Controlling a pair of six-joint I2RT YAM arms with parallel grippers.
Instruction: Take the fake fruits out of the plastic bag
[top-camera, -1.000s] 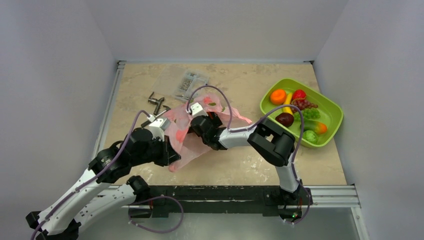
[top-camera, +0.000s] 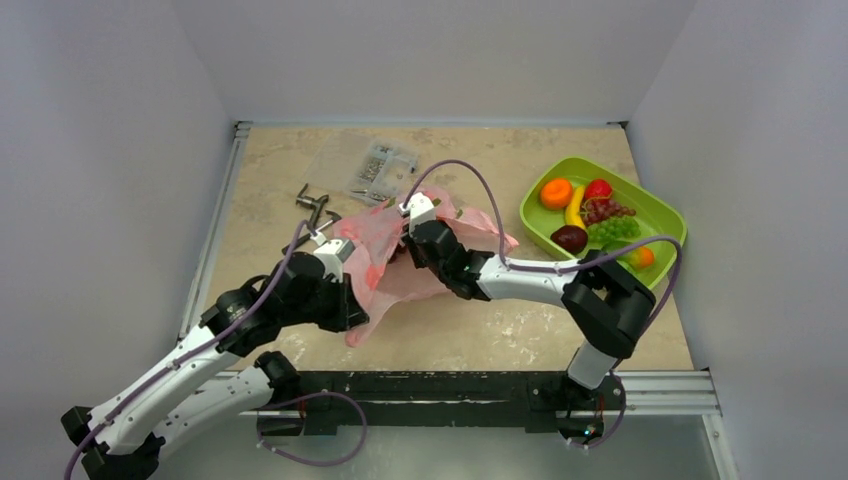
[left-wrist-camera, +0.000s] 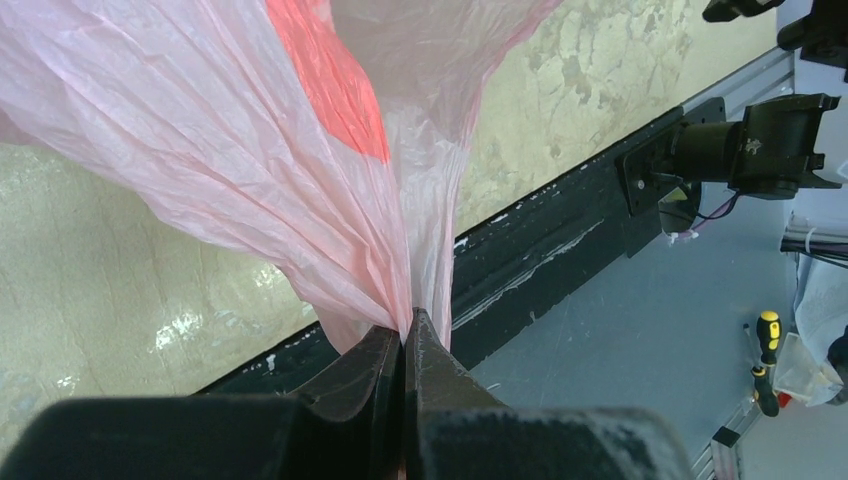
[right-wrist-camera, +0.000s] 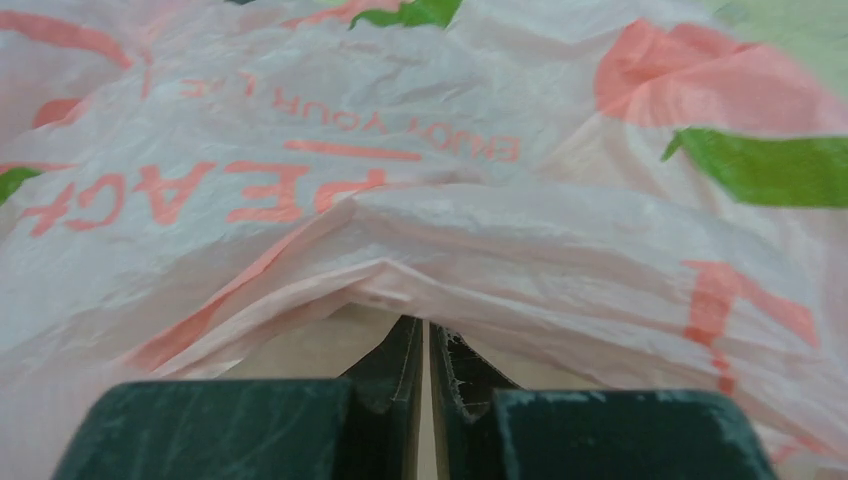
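Observation:
The pink plastic bag (top-camera: 378, 238) lies in the middle of the table, crumpled, its mouth raised. In the left wrist view, gathered bag film (left-wrist-camera: 360, 230) runs into my left gripper, which is shut on it. My right gripper is shut at the bag's opening; no fruit shows between its fingers, and printed film (right-wrist-camera: 420, 130) spreads above and in front of it. On the right, a green tray (top-camera: 533, 226) holds several fruits, among them an orange (top-camera: 556, 194), a banana (top-camera: 574, 210) and a dark fruit (top-camera: 569, 239). The bag's inside is mostly hidden.
Behind the bag sits a clear parts box (top-camera: 383, 172) with its lid open. A metal tool (top-camera: 313, 203) lies at the bag's left. The table is clear between bag and tray, and along the front right.
My right gripper has shifted right, and the bag's right side has spread further right. The left gripper has moved only slightly right, still gripping the film. The right arm now covers part of the tray.

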